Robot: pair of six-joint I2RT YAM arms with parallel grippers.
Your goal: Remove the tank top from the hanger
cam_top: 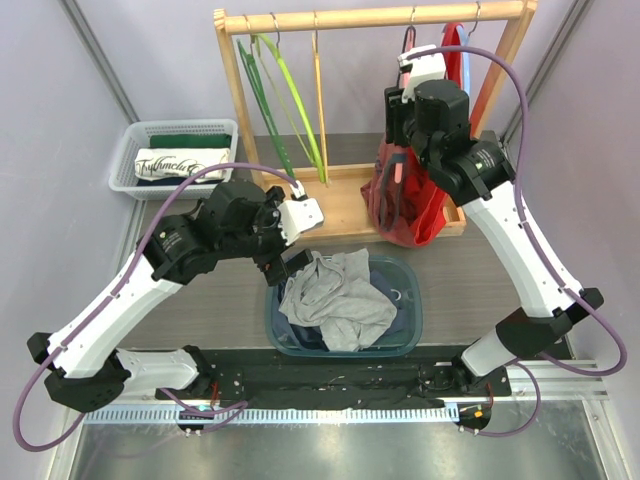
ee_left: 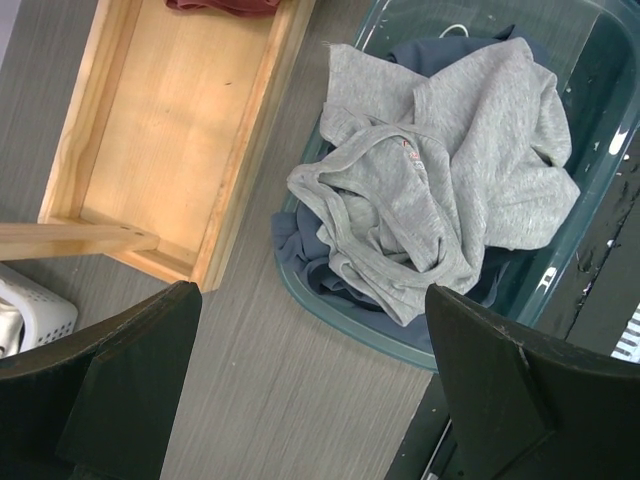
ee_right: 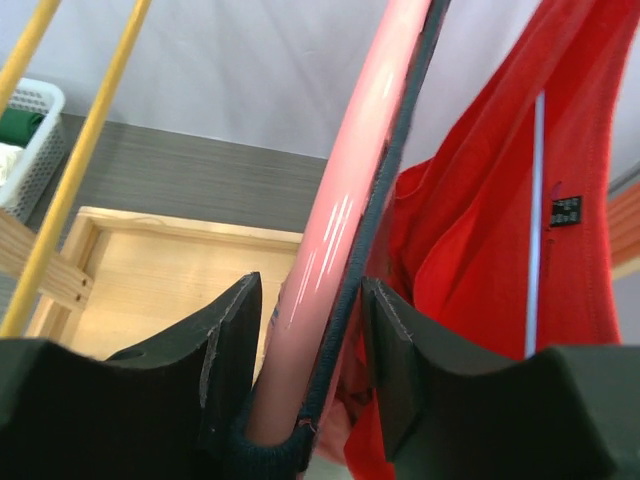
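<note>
A dusty-red tank top with dark trim [cam_top: 391, 190] hangs from a pink hanger [ee_right: 325, 230] at the right part of the rack. Up near the hanger's top, my right gripper [cam_top: 397, 118] is shut on the hanger; the dark strap edge [ee_right: 375, 205] runs along it between the fingers. In the top view the arm covers part of the hanger. My left gripper [cam_top: 290, 265] is open and empty, above the far-left side of the teal bin [cam_top: 413, 305]. Its dark finger pads [ee_left: 130, 385] frame bare floor.
Behind the tank top hangs a bright red garment [ee_right: 560, 240] on a light-blue hanger [ee_right: 535, 200]. Green hangers [cam_top: 295, 95] and a yellow one [cam_top: 320, 110] hang empty on the left. Grey cloth [cam_top: 340, 305] lies in the bin; a white basket [cam_top: 125, 160] stands back left.
</note>
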